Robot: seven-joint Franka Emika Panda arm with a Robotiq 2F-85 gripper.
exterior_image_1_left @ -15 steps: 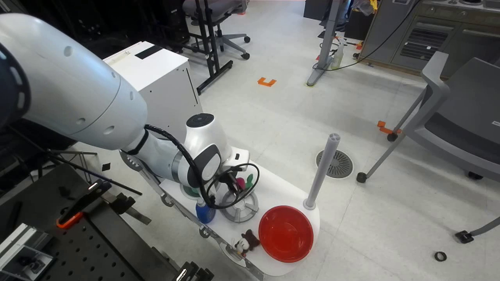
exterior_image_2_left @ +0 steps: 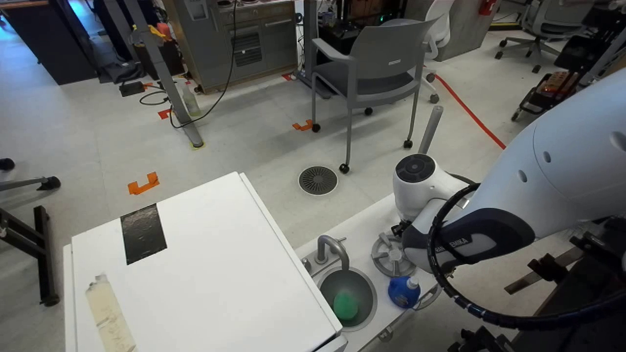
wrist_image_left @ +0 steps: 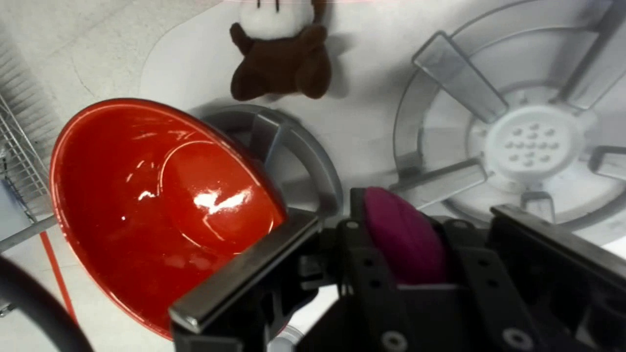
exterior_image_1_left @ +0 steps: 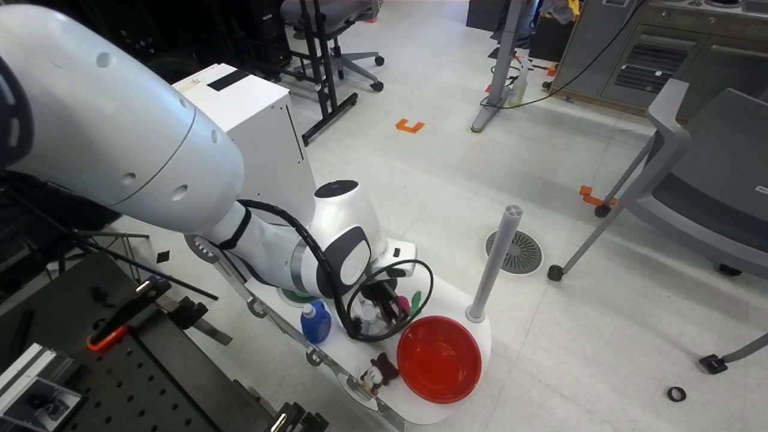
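Note:
Between the black fingers of my gripper a deep-pink rounded object (wrist_image_left: 405,240) is clamped. In exterior view 1 the pink object (exterior_image_1_left: 403,303) shows at the fingertips beside a green leaf-like part (exterior_image_1_left: 416,301), held above the white counter. The red bowl (exterior_image_1_left: 439,360) stands at the counter's rounded end, ahead of the gripper. From the wrist, the bowl (wrist_image_left: 158,199) fills the left side, with a grey burner ring partly hidden under its edge. Exterior view 2 hides the fingers and the held object behind the arm.
A brown-and-white plush toy (exterior_image_1_left: 379,372) lies near the bowl. A blue bottle (exterior_image_1_left: 315,321) stands at the counter's near edge, and a grey upright post (exterior_image_1_left: 495,263) rises at the far edge. The sink (exterior_image_2_left: 359,293) holds something green. One grey burner (wrist_image_left: 528,141) is bare.
My arm has moved along the counter toward the red bowl, carrying the pink object with it. The burner it stood beside is now largely covered by the arm. Bowl, plush toy and bottle stay put.

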